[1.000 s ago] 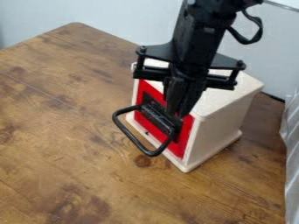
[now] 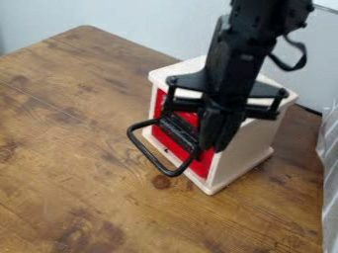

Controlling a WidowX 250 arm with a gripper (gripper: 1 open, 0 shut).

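Note:
A pale wooden box (image 2: 248, 148) with a red front panel (image 2: 200, 168) stands on the wooden table. A black loop handle (image 2: 138, 143) juts out from the panel, low and toward the viewer. My black gripper (image 2: 219, 131) hangs in front of the box's upper part, its fingers pointing down close by the panel and above the handle. It looks shut, with nothing visible between the fingers; whether it touches the box cannot be told.
The wooden table (image 2: 73, 148) is clear to the left and in front. A white wall is behind, and a pale crumpled sheet edge shows at the far right.
The gripper and arm have shifted to the right and somewhat down across the box's front. The box and handle look unmoved.

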